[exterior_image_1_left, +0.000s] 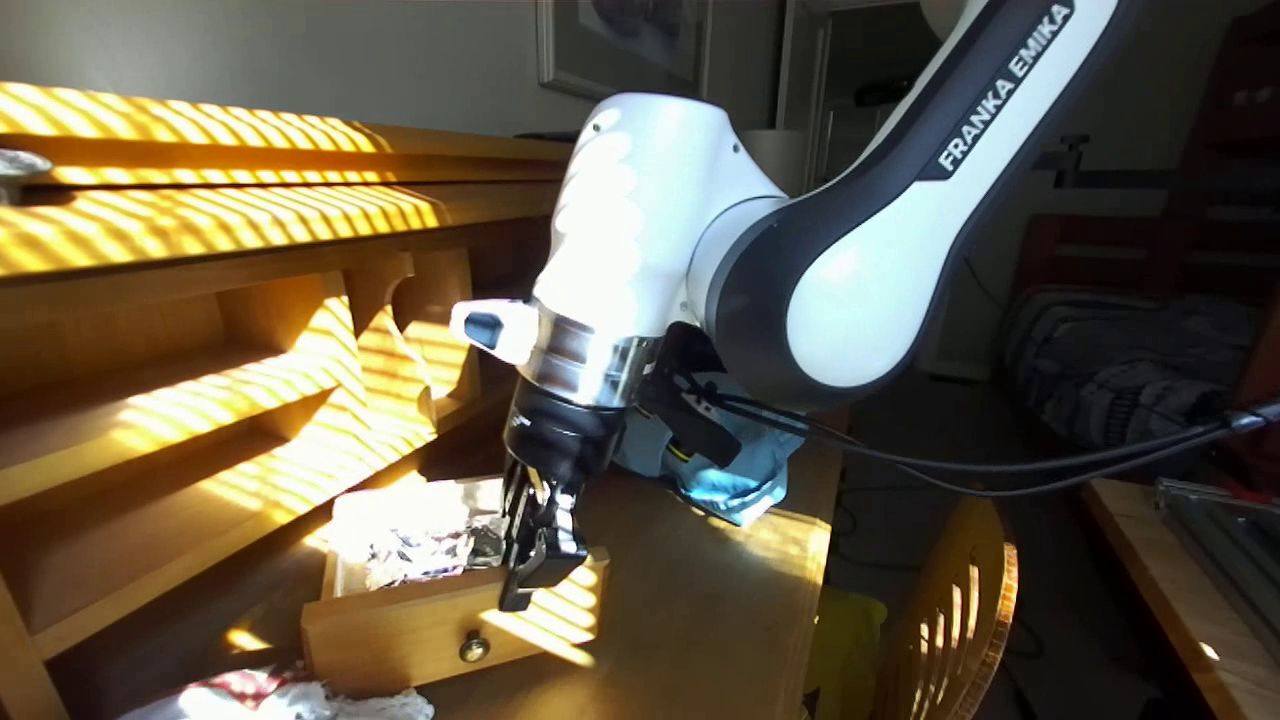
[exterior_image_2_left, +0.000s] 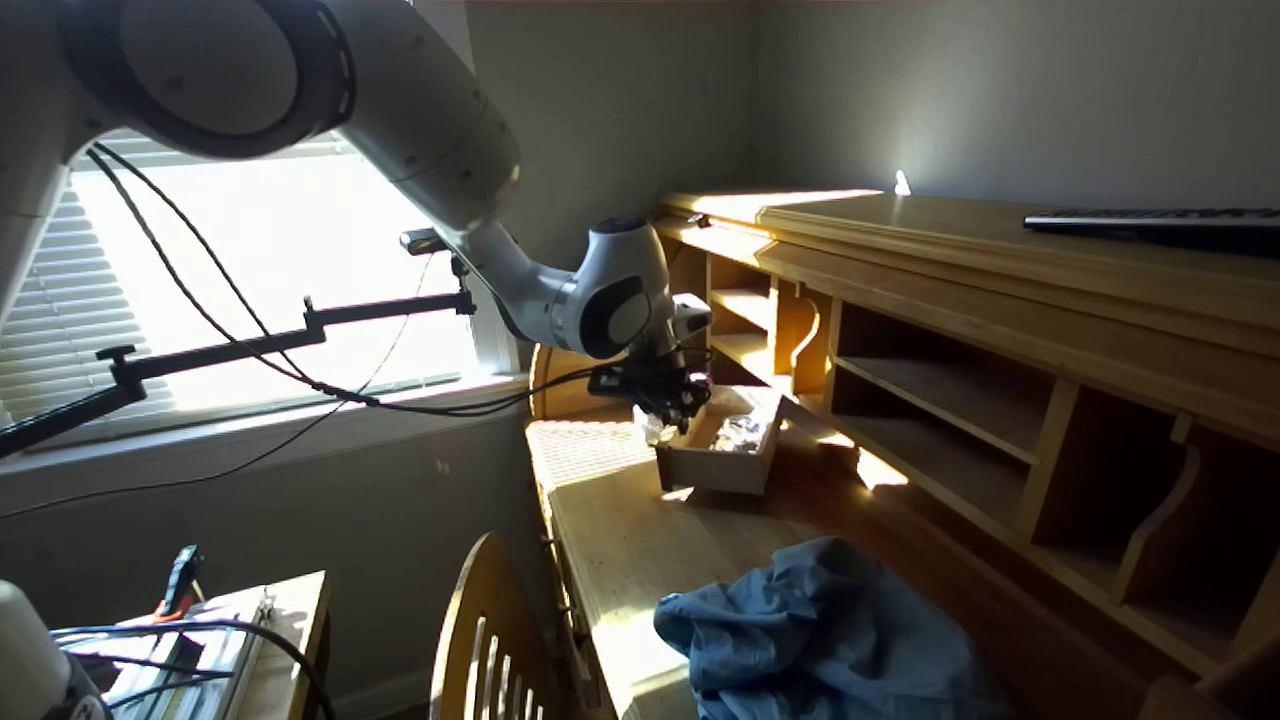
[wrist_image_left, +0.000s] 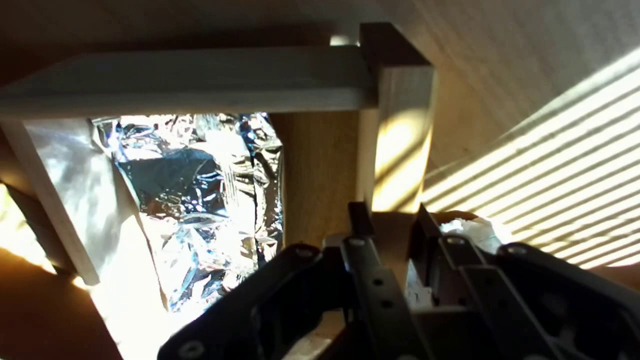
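A small wooden drawer (exterior_image_1_left: 414, 642) with a round knob (exterior_image_1_left: 475, 647) is over the desk, separate from any slot. Crinkled silver foil packaging (wrist_image_left: 204, 204) fills part of it. My gripper points down over one drawer wall and is shut on it, the wooden panel (wrist_image_left: 403, 144) running between the two fingers. In exterior view 1 the gripper (exterior_image_1_left: 528, 582) is at the knob-side panel, right of the knob. The drawer (exterior_image_2_left: 720, 468) also shows in exterior view 2, with shadow under it; whether it rests fully on the desk, I cannot tell.
White cloth (exterior_image_1_left: 324, 706) lies close to the drawer. Blue cloth (exterior_image_2_left: 828, 636) covers another part of the desk (exterior_image_2_left: 600, 540). The hutch with open shelves (exterior_image_2_left: 936, 396) borders the desk. A wooden chair (exterior_image_2_left: 492, 636) stands by its edge.
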